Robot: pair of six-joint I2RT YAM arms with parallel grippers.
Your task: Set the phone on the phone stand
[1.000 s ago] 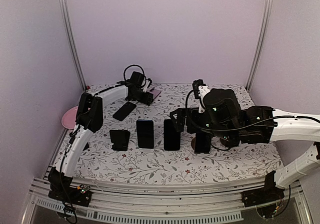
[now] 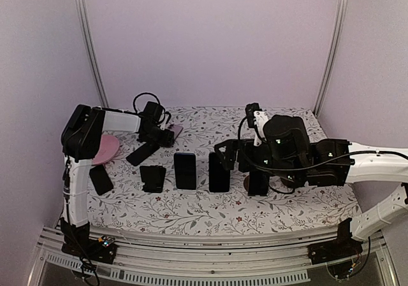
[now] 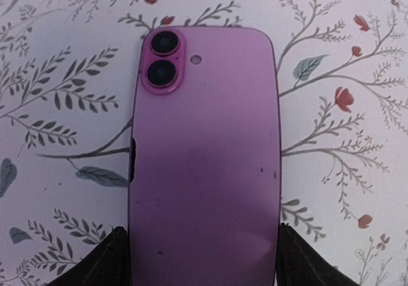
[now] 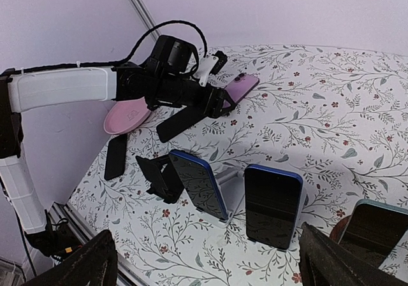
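Observation:
A pink phone lies back up, with my left gripper around its lower end, fingers at both long sides; whether they press on it I cannot tell. In the top view it is mostly under that gripper. My right gripper stands open above the front right. Phones stand upright on stands across the front, among them a blue-edged one and a black one. A dark stand at their left shows no phone clearly on it.
Black phones lie flat at the left and beside the left gripper. A pink plate is at the left edge. The back middle and right of the patterned table are clear.
My left arm has moved left and toward the front, and the pink phone has moved the same way with it. The right arm has barely moved.

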